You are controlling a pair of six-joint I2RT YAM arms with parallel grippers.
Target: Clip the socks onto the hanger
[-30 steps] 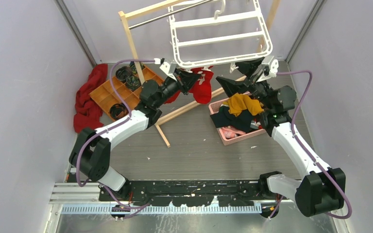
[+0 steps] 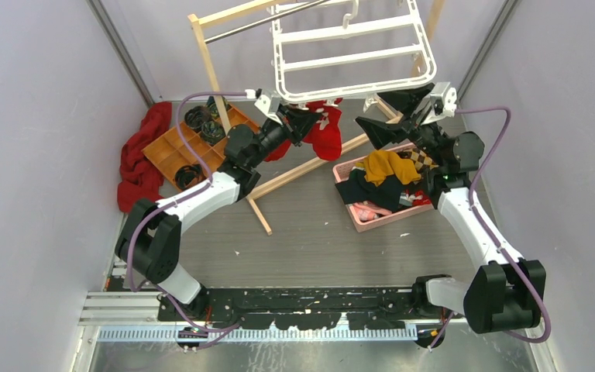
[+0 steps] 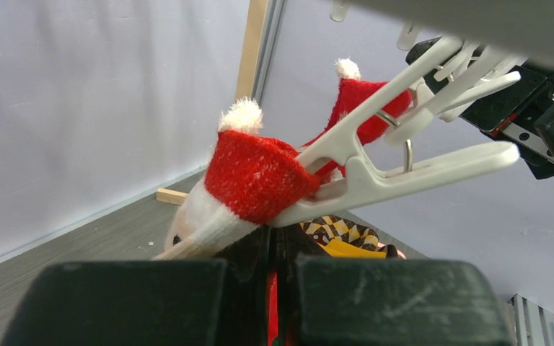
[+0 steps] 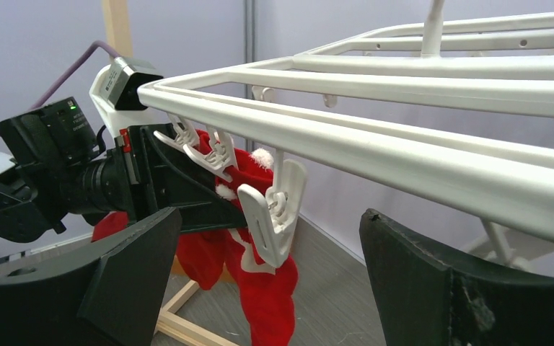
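Two red socks hang under the white hanger (image 2: 356, 91). The nearer red sock (image 3: 260, 176), with its white pompom, lies between the fingers of a white clip (image 3: 389, 180). Right below that clip my left gripper is shut at the sock, red cloth showing in the narrow gap between its fingers. Farther along, the second red sock (image 3: 357, 104) touches another clip. My right gripper is open and holds nothing. Ahead, within its gap in the right wrist view, is a third white clip (image 4: 267, 220), with red cloth hanging behind it.
A pink basket (image 2: 391, 221) with yellow, black and other socks stands below my right arm. An orange divided tray (image 2: 166, 155) and a red cloth (image 2: 141, 163) lie at left. Wooden stand bars (image 2: 298, 172) cross the floor; the front floor is clear.
My right gripper has shifted a little to the right and stays open. The hanger and the hanging red cloth have moved slightly to the back and right. My left gripper has barely moved.
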